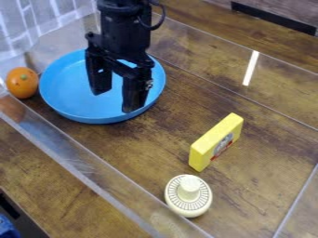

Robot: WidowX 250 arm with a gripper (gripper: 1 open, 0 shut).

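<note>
My black gripper (118, 80) hangs over the blue bowl (72, 99) at the upper left, its two fingers apart and pointing down, with nothing visible between them. An orange round fruit (21, 82) lies just left of the bowl. A yellow box (217, 140) stands on the wooden table at the right. A white round object with a knob on top (189, 195) sits near the front.
The wooden table (261, 121) is clear at the right and back except for the yellow box. A clear plastic edge runs diagonally along the left side. A white streak of light reflects on the clear plastic panel at the upper right.
</note>
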